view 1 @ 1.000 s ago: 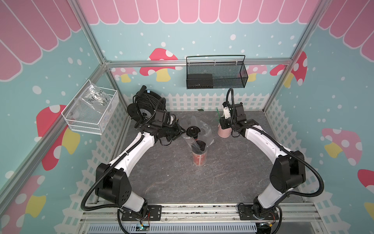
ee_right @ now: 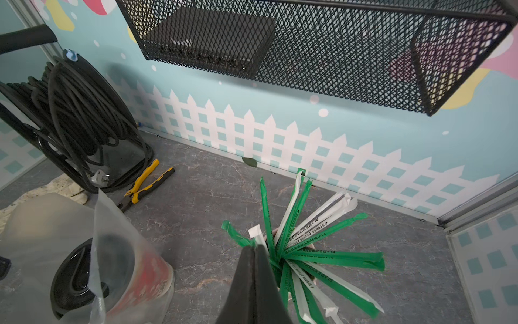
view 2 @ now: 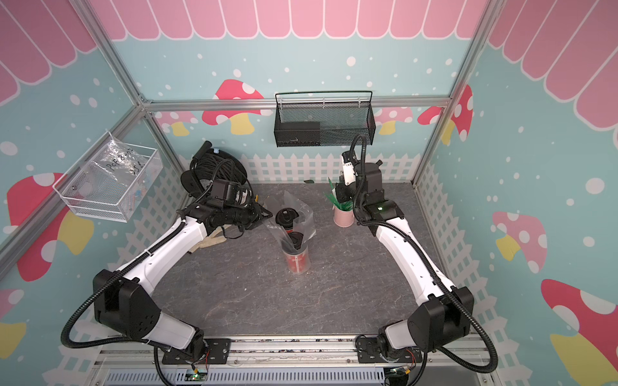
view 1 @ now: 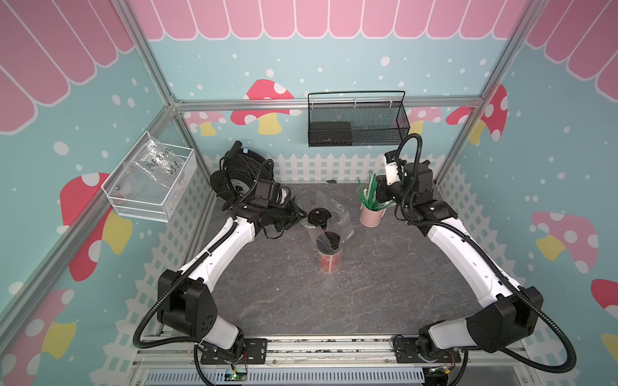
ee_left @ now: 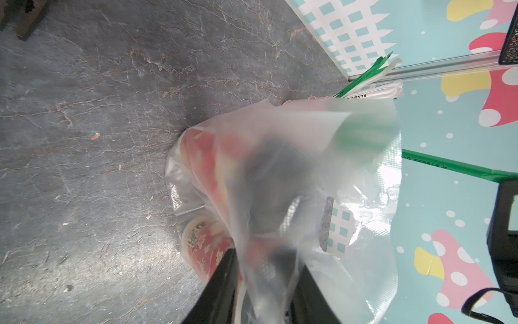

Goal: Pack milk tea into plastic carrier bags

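Two lidded drink cups, the back (view 1: pixel 318 215) and front (view 1: pixel 329 260), stand in a clear plastic bag (ee_left: pixel 356 280). My left gripper (view 1: pixel 298 214) is at the bag's left rim; in its wrist view bag plastic lies between the fingers, their grip unclear. My right gripper is shut above a pink holder (view 1: pixel 370 218) of wrapped straws (ee_right: pixel 334 259). In the left wrist view, a green straw (ee_left: pixel 447 162) extends from the right gripper, apparently held in it.
A cable reel (view 1: pixel 238 173) and pliers (ee_right: pixel 140 183) lie at back left. A black wire basket (view 1: pixel 379 125) hangs on the back wall, a white basket (view 1: pixel 138 206) on the left. The front table (view 1: pixel 276 296) is clear.
My right gripper has risen from low at the straw holder, its arm shifting slightly right. The left arm, cups and bag look almost unchanged.
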